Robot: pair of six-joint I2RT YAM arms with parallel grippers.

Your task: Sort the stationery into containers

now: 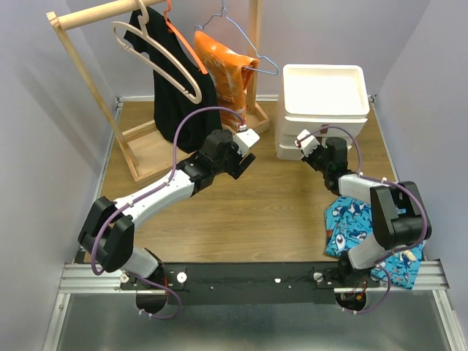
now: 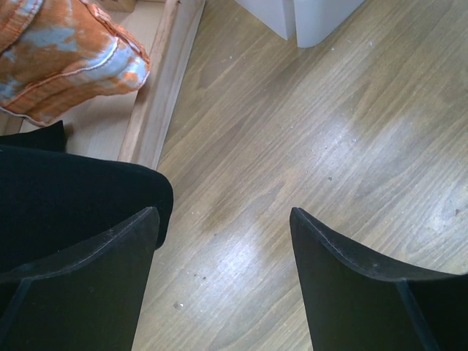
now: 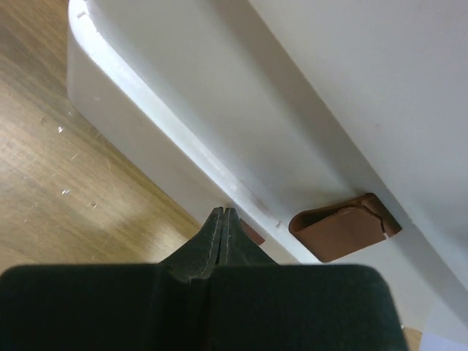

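Note:
A white drawer unit (image 1: 325, 88) stands at the back right, with a brown tab handle (image 3: 347, 228) on a drawer front in the right wrist view. Close against the drawer's edge is my right gripper, shut, with nothing clearly held. A bit of brown material (image 3: 252, 232) shows just behind its fingertips; how they touch cannot be told. My left gripper hangs open over bare floor, its fingers (image 2: 110, 263) wide apart and empty. No stationery is visible in any view.
At the back left stands a wooden rack (image 1: 95, 13) with a black garment (image 1: 172, 80) and an orange one (image 1: 225, 73) on hangers. A blue patterned cloth (image 1: 344, 223) lies under the right arm. The wooden floor (image 1: 248, 219) is clear in the middle.

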